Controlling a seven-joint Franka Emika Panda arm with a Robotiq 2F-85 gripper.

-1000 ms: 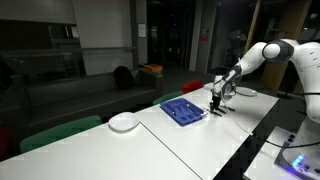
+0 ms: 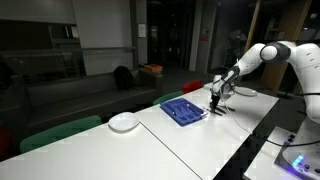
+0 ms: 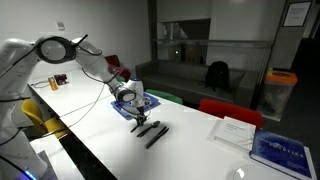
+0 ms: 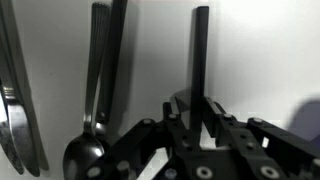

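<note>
A slim black utensil handle [image 4: 200,50] runs down the wrist view and in between the fingers of my gripper. The fingers are partly open around it, with a gap showing on the left side. To the left lie another black handle [image 4: 116,55], a metal spoon [image 4: 82,155] and more silver cutlery [image 4: 17,120]. In exterior view 2 my gripper [image 3: 138,123] is low at the table beside dark utensils [image 3: 157,137]. Its fingertips are too small there to make out.
The blue tray [image 2: 182,110] rests on the white table close to the arm. A white plate [image 2: 124,122] lies farther left in exterior view 1. A blue book and a white book [image 3: 284,148] occupy the table's right side in exterior view 2. Much of the table's front is bare.
Over the last second the arm stays nearly in place above the utensils. No clear movement of the tray, plate or cutlery shows.
</note>
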